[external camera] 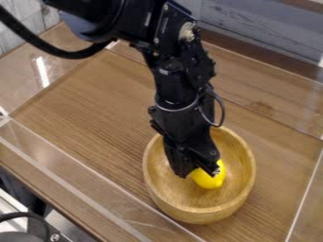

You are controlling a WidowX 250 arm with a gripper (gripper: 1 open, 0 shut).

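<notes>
The black gripper (190, 163) reaches down from the top into a wooden bowl (177, 199) at the lower middle of the view. Inside the bowl a yellow object (212, 178) lies just to the right of the fingertips, partly behind them. I cannot see anything held between the fingers; their tips are dark and hard to make out.
The bare wooden table (70, 118) has free room to the left and behind on the right. A pale wall stands at the back, and black cables run at the lower left and top left.
</notes>
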